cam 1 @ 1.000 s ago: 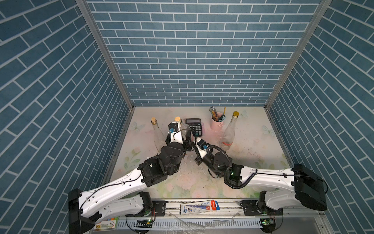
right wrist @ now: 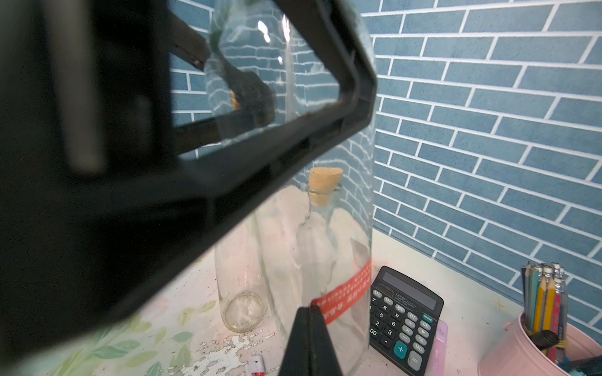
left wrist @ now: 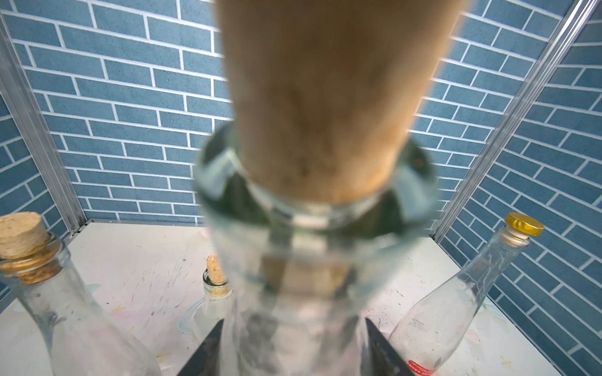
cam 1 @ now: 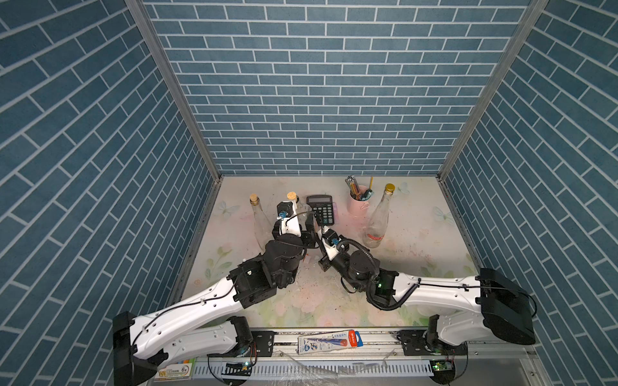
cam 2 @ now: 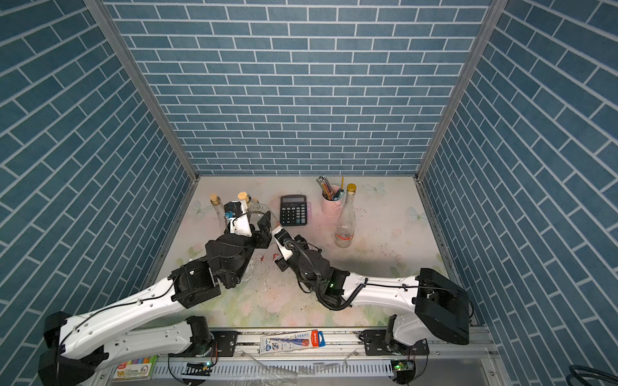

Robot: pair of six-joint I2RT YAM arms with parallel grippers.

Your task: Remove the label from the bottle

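My left gripper is shut around the neck of a clear glass bottle (left wrist: pixel 294 263) with a cork (left wrist: pixel 326 94) in its mouth. Its black frame crosses the near side of that bottle in the right wrist view. Low on the glass runs a red label (right wrist: pixel 348 291) with white print. At the label's near end are the tips of my right gripper, shut with the fingers together. Whether the label's edge is pinched between them cannot be made out. Both overhead views largely hide the bottle behind the grippers.
Another corked bottle (cam 1: pixel 260 222) stands at left. A gold-capped bottle (cam 1: pixel 377 222) with a red label stands at right. Behind are a calculator (right wrist: pixel 404 319) and a pink pencil cup (cam 1: pixel 358 204). Red scraps (cam 2: pixel 275 256) lie near the grippers. The front table is clear.
My right arm has shifted slightly left. The cork beside the left gripper has moved a little left and up in the top left view; the left arm looks nearly still.
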